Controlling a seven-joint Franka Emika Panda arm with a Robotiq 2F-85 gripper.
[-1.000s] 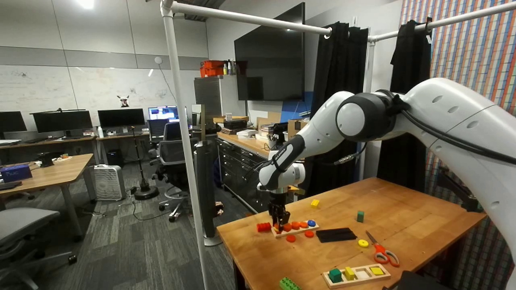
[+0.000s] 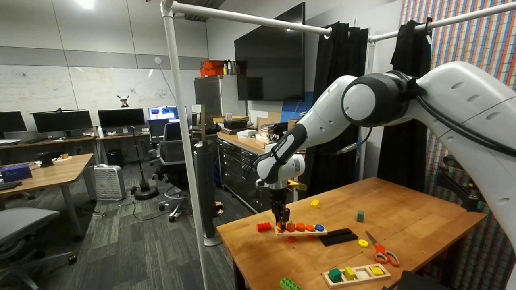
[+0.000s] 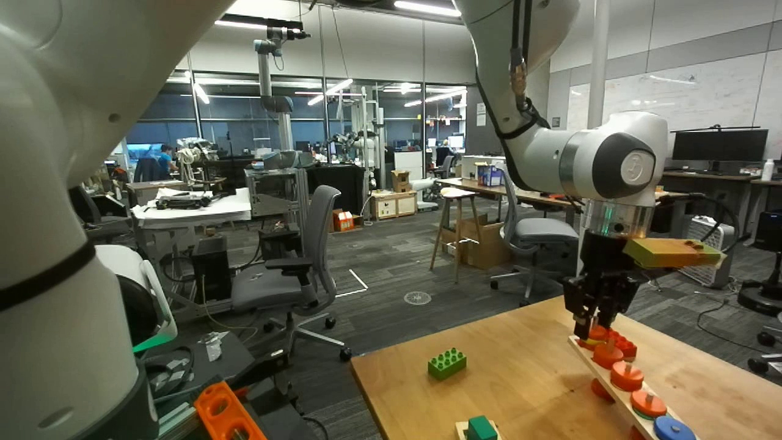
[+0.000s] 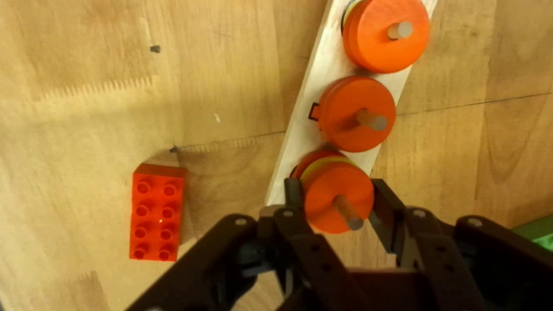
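A pale wooden board (image 4: 303, 129) carries a row of pegs with stacked orange discs (image 4: 357, 114) and, at its far end, a blue disc (image 3: 672, 428). My gripper is shut around the end peg's stack (image 4: 339, 199), one finger on each side; this stack has an orange top disc with a yellow one beneath. In exterior view 1 the board (image 2: 300, 233) seems raised off the table, partly covering loose red discs (image 2: 291, 239) below it. The fingertips are partly hidden by the disc stack in the exterior views.
Beside the board lies a red toy brick (image 4: 157, 215). Towards the other side are a black flat piece (image 2: 338, 237), a yellow ring (image 2: 363, 243), scissors (image 2: 385, 255) and a shape tray (image 2: 356, 276). A green brick (image 3: 447, 363) sits near the edge. The table's back right is mostly clear.
The board, held by its end stack, has shifted right in exterior view 1 and now overlaps the red discs that lay fully visible. The arm's elbow and hand stand higher.
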